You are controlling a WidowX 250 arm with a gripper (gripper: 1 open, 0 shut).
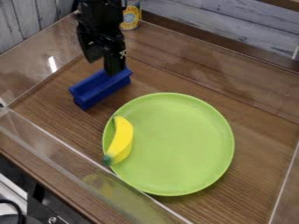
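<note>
My black gripper (103,59) hangs at the upper left of the camera view, just over the back end of a blue block (96,89) on the wooden surface; whether it is open or shut is hard to make out. A yellow banana (121,136) with a green tip lies on the left side of a large green plate (181,149).
A can (131,12) stands at the back, behind the arm. A wooden wall (24,22) borders the back left. The surface to the right of the plate and behind it is clear.
</note>
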